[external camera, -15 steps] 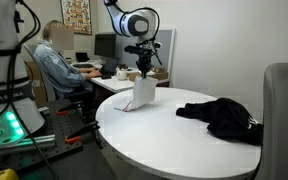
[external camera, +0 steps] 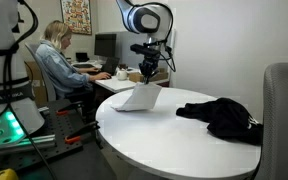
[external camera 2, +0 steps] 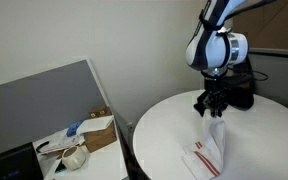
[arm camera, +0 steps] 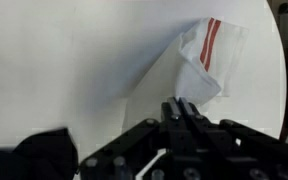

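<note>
A white cloth with red stripes point(external camera 2: 210, 148) hangs from my gripper point(external camera 2: 215, 107), its lower part resting on the round white table point(external camera: 184, 152). In exterior view 1 the cloth point(external camera: 140, 97) spreads below the gripper point(external camera: 145, 78) towards the table's left side. The wrist view has the gripper shut on the cloth point(arm camera: 174, 75), which bunches at the fingertips. A red-striped corner lies flat beyond. Apart from it, a black cloth point(external camera: 229, 121) lies crumpled on the table's right side; part of it point(arm camera: 34, 157) shows at the wrist view's lower left.
A grey chair point(external camera: 283, 115) stands at the right edge of the table. Behind it, a desk holds a mug point(external camera 2: 74, 157), a box point(external camera 2: 97, 137) and a monitor point(external camera 2: 12, 165). A person point(external camera: 56, 60) sits at the left. The table's front is clear.
In exterior view 1, my gripper has moved a little to the right and towards the camera. The white cloth trails to the left below it and slants more. The black cloth is unmoved.
</note>
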